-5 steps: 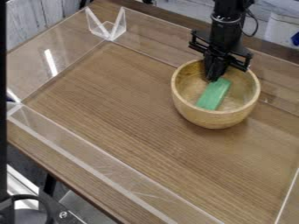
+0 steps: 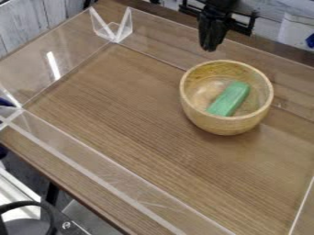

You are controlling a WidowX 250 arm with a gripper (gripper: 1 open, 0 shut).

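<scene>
A wooden bowl [image 2: 196, 96] sits on the brown tabletop at the right of centre, with a green oblong object [image 2: 229, 98] lying inside it. The black gripper [image 2: 211, 45] is up at the top of the view, above and behind the bowl and apart from it. It looks shut, with nothing seen between its fingers; the upper part of the arm is out of frame.
Clear plastic pieces [image 2: 113, 27] stand at the back left, and clear strips run along the left and front. A dark cable or ring shows at the bottom left corner. The middle and front of the table [image 2: 135, 156] are bare.
The gripper has risen out of the bowl and backed away towards the top of the view. The green object remains in the bowl.
</scene>
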